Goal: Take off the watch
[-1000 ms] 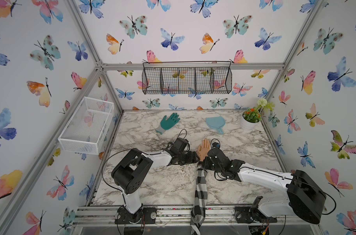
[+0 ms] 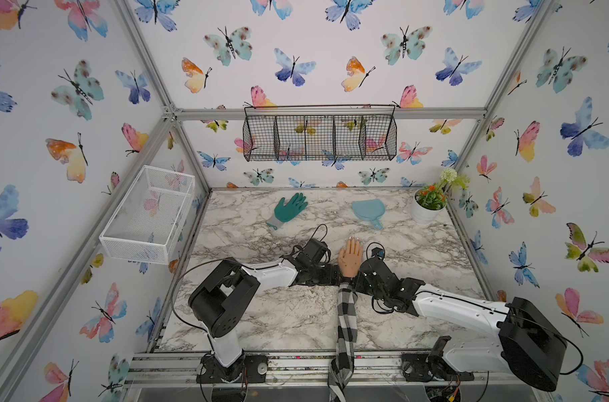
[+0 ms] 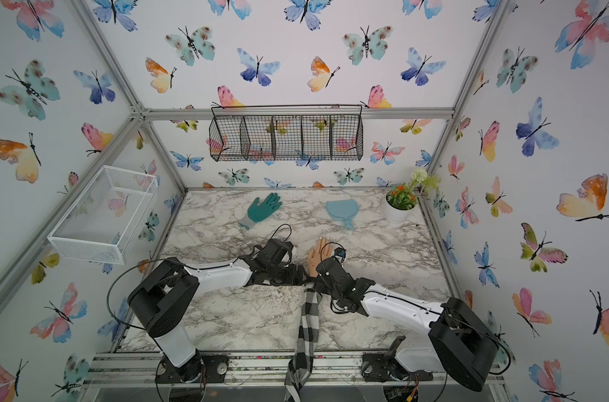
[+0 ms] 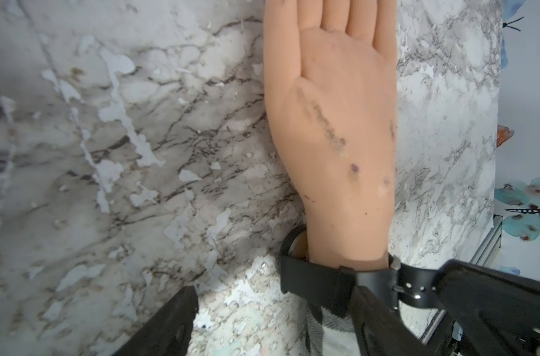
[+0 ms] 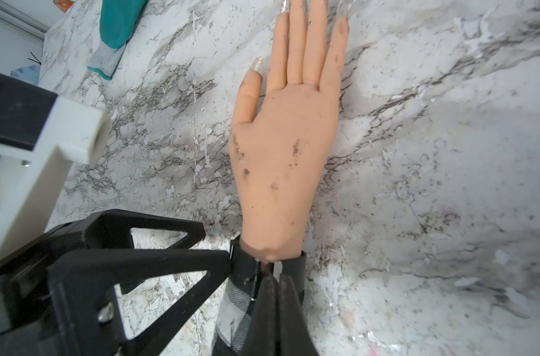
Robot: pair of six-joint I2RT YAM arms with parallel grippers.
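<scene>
A mannequin hand (image 2: 350, 254) lies palm-up mid-table on a checkered sleeve (image 2: 346, 321). A black watch (image 4: 314, 276) wraps its wrist. My left gripper is at the wrist's left, fingers apart, the right-hand finger beside the strap; I see nothing held between them. My right gripper is shut at the band on the wrist, from the right side; whether any strap is between its fingertips is hard to tell. In the top views the two grippers partly hide the watch.
A teal glove (image 2: 289, 207), a blue dustpan (image 2: 368, 210) and a potted plant (image 2: 426, 209) stand or lie along the back. A white mesh basket (image 2: 137, 244) hangs left, a wire rack (image 2: 319, 134) on the back wall. The table's sides are clear.
My left arm has moved slightly toward the table's front. My right gripper has shifted slightly right and forward over the last second, and the hand appears nudged slightly right.
</scene>
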